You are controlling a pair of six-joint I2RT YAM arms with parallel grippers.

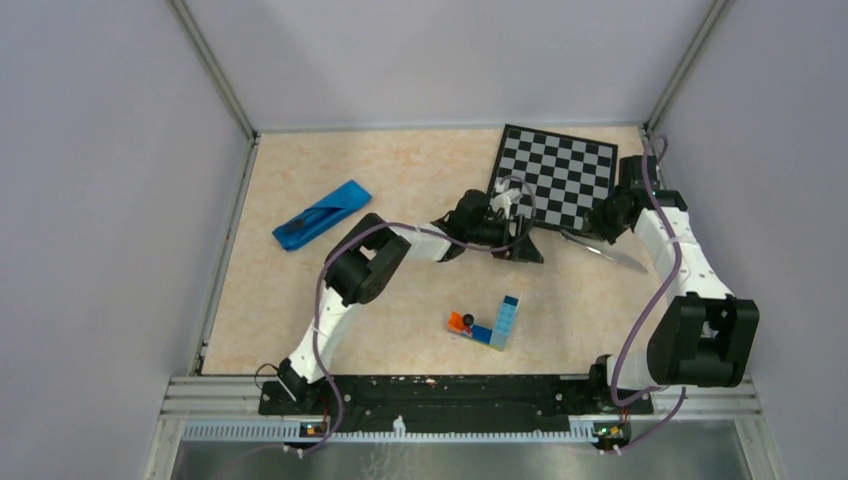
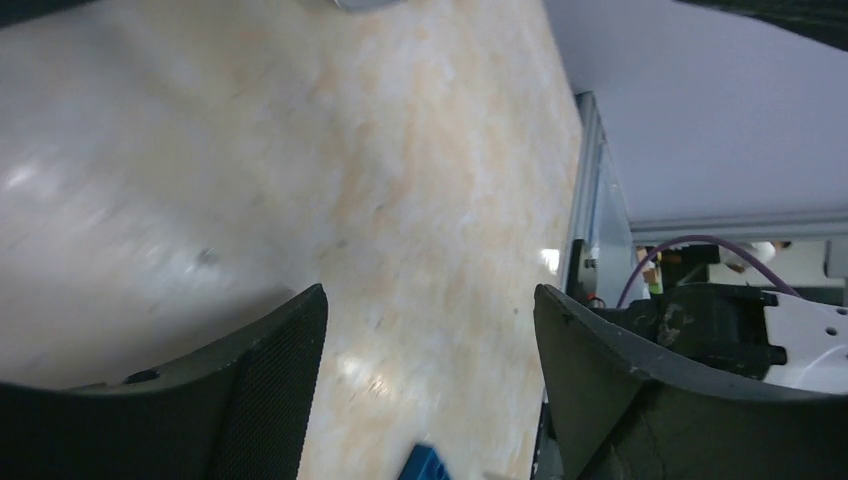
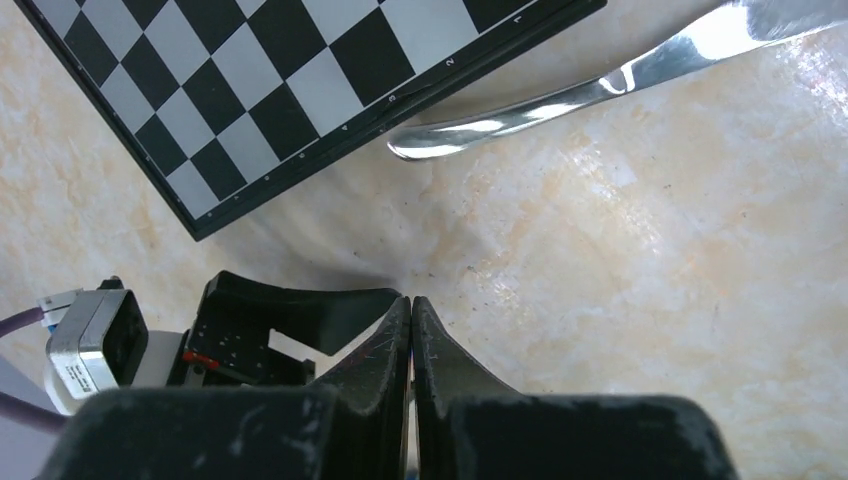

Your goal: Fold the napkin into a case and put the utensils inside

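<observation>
The silver knife point(image 1: 605, 252) is loose beside the chessboard's front edge, one end close to the board. In the right wrist view the knife point(image 3: 560, 105) crosses the upper right, clear of my right gripper. That gripper is shut with its fingertips together and nothing between them. Open and empty, my left gripper hangs over bare tabletop in its own wrist view. One of its fingers point(image 3: 335, 312) reaches in from the left in the right wrist view. The blue folded napkin point(image 1: 322, 214) rests at the table's left side, with a dark object on its lower end.
A chessboard point(image 1: 550, 172) occupies the back right, just behind both grippers. Toward the front middle stand toy bricks point(image 1: 503, 322) in light blue, blue and orange. The table point(image 1: 270, 320) is clear at front left.
</observation>
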